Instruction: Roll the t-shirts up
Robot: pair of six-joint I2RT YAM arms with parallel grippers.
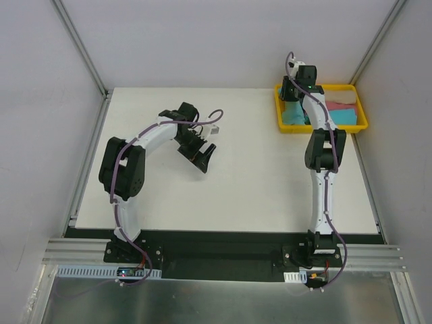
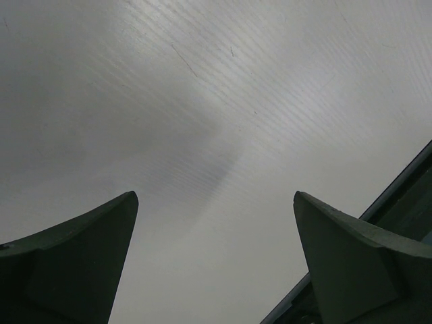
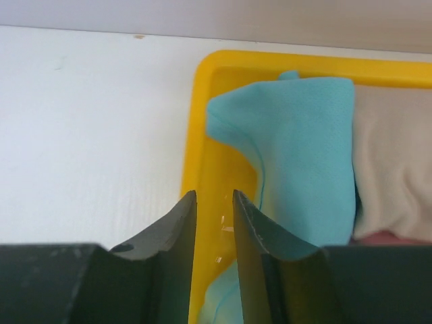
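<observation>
In the top view, a yellow bin [image 1: 366, 123] at the back right holds folded cloths. A light-blue cloth [image 3: 307, 155] bulges up along the bin's left side, its lower part running below my fingers. My right gripper hovers over this left edge, open by a narrow gap with nothing held between its fingers; the blue cloth lies just beyond and to the right. Over bare table, left of centre, stands my left gripper, its fingers wide open and empty.
Beside the blue cloth lie a beige cloth [image 1: 341, 96], a reddish cloth [image 1: 339, 106] and another blue cloth [image 1: 344, 117]. The white table [image 1: 236, 196] is clear elsewhere. A wall rises close behind the bin.
</observation>
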